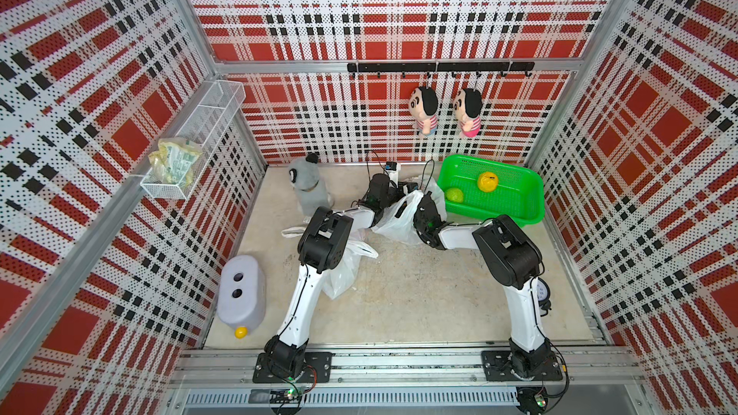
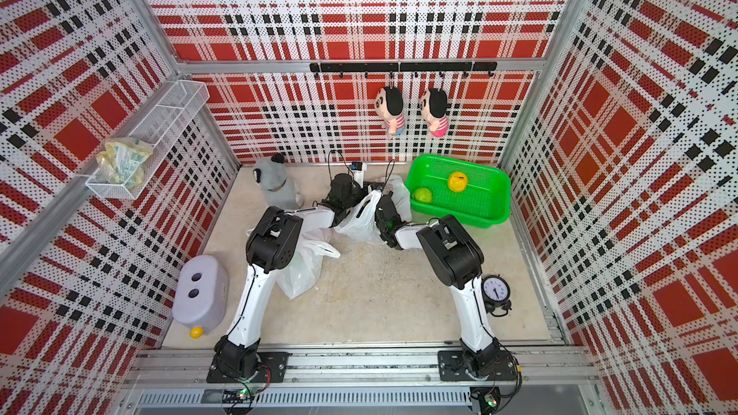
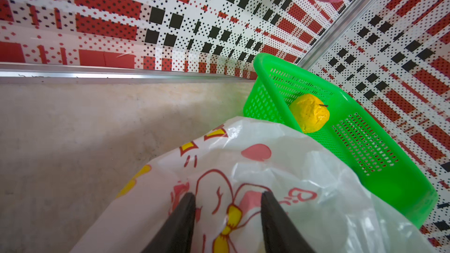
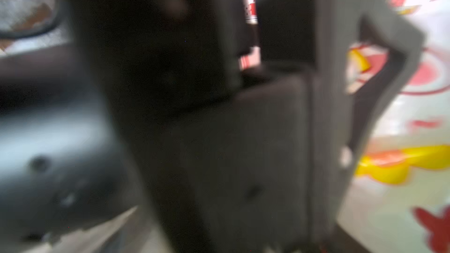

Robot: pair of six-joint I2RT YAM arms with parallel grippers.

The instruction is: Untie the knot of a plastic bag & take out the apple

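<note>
A white plastic bag (image 1: 397,226) with printed flowers lies at the centre back, under and around both grippers. My left gripper has its blurred fingers apart over the printed plastic (image 3: 300,168); whether it grips any is unclear. My right gripper (image 1: 409,198) is crowded close against the left one at the bag; its wrist view is filled with blurred black hardware, so its fingers are hard to read. A second bag (image 1: 342,273) with tied-looking handles lies front-left, partly under the left arm. No apple is clearly visible inside either bag.
The green basket (image 1: 515,207) at back right holds a yellow fruit (image 1: 487,181) and a green fruit (image 1: 453,195). A grey plush (image 1: 306,184) stands back left, a purple box (image 1: 241,299) front left, a gauge (image 2: 495,289) at right. The front middle is clear.
</note>
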